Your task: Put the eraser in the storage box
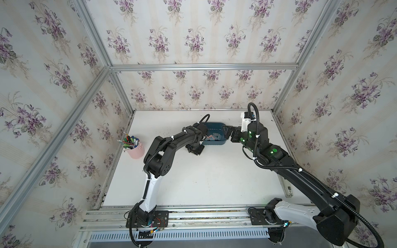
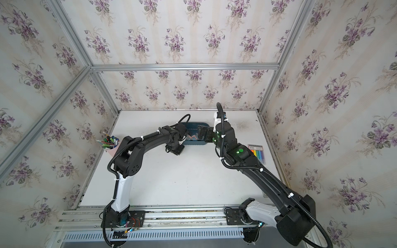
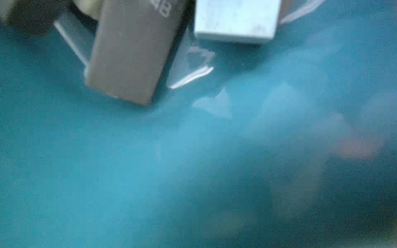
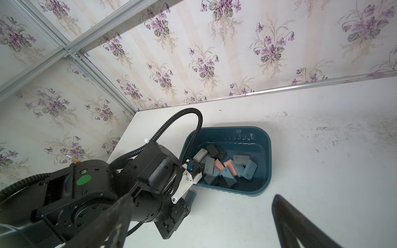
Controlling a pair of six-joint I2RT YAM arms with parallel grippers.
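A dark teal storage box (image 4: 252, 186) stands at the back centre of the table, holding several grey, blue and pink blocks (image 4: 227, 177). My left gripper (image 1: 194, 148) is low at the box's near left side; a blue-grey piece (image 4: 189, 198) shows beside it, partly hidden by the arm. Whether it is open or shut cannot be made out. The left wrist view shows only blurred blocks (image 3: 128, 53) and blue plastic, no fingers. My right gripper (image 1: 229, 133) hangs at the box's right side, its fingers apart with nothing between them.
A pink pen cup (image 1: 135, 151) stands at the far left. A coloured flat pack (image 2: 256, 153) lies at the right edge, beside the right arm. The front middle of the table is clear.
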